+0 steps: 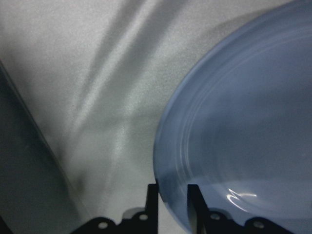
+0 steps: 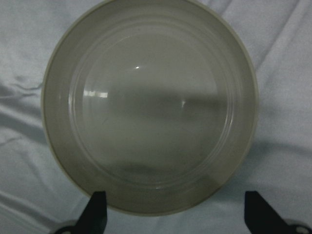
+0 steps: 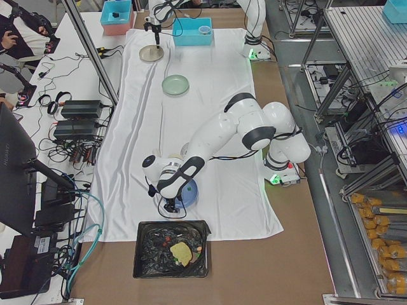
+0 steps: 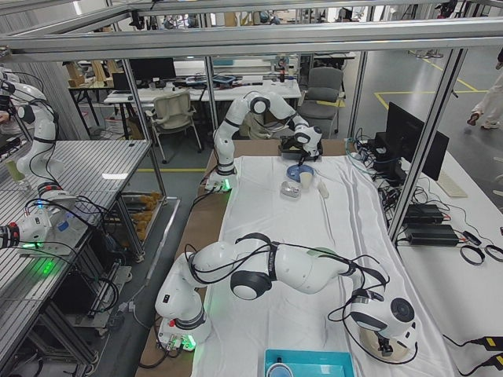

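A blue plate point(image 3: 189, 193) lies on the white cloth point(image 3: 203, 114). My left gripper is right at its rim point(image 1: 163, 136), fingers apart around the edge in the left wrist view, open. A beige plate point(image 2: 148, 112) lies at the far end of the cloth in the camera left view, with my right gripper open over its edge. A green plate point(image 3: 175, 84) lies between them. A pale cup point(image 4: 306, 178) stands beside the blue plate in the camera right view.
A black tray point(image 3: 170, 267) with food-like items sits at the near edge. A turquoise bin point(image 4: 308, 361) holding a cup stands beside the beige plate. The middle of the cloth is mostly clear.
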